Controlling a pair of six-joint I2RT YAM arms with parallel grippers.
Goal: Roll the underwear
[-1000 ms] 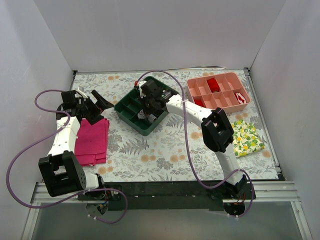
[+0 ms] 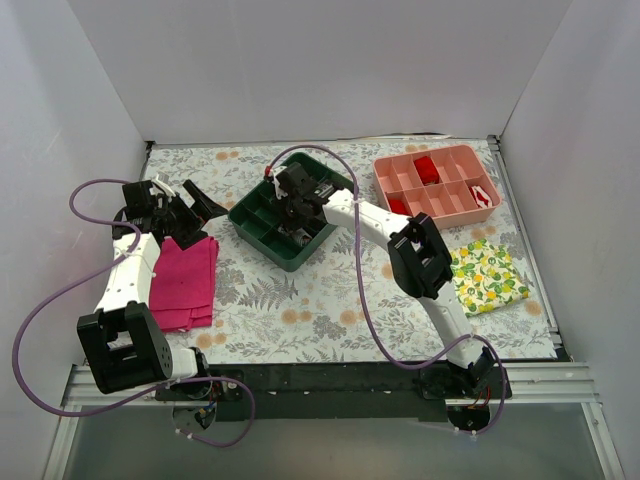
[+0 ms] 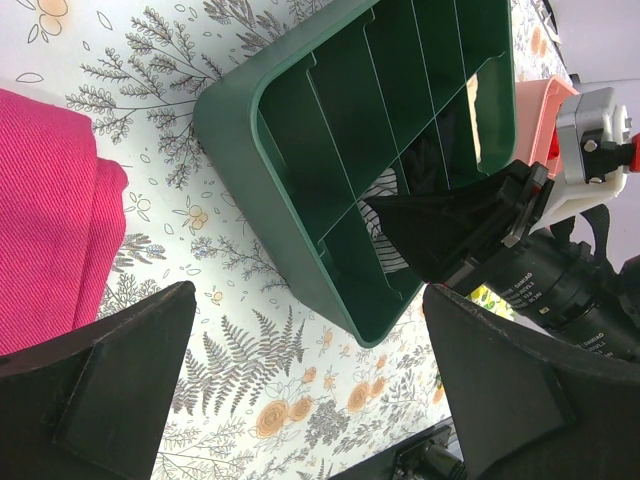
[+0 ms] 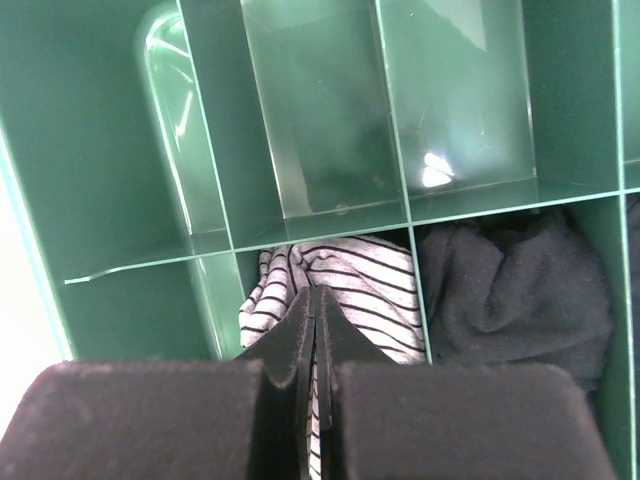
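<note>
A black-and-white striped piece of underwear [image 4: 370,285] lies in one compartment of the dark green divided box [image 2: 265,240]. My right gripper is inside the box above the striped cloth, its fingers shut together; no cloth shows between them, and they hide part of it. In the left wrist view the striped cloth [image 3: 386,252] is partly covered by the right gripper. Off the box's left side, over the red cloth's far end, my left gripper [image 2: 213,222] stands open and empty.
Dark cloth [image 4: 520,290] fills the neighbouring compartment; other compartments hold another dark cloth and a cream piece. A folded red cloth [image 2: 183,288] lies at left. A pink divided box [image 2: 440,170] with red pieces stands at back right, and a lemon-print cloth [image 2: 487,276] lies at right. The front middle is clear.
My right arm has shifted slightly to the left over the green box, and less of the striped cloth shows from above. The left arm has stayed still.
</note>
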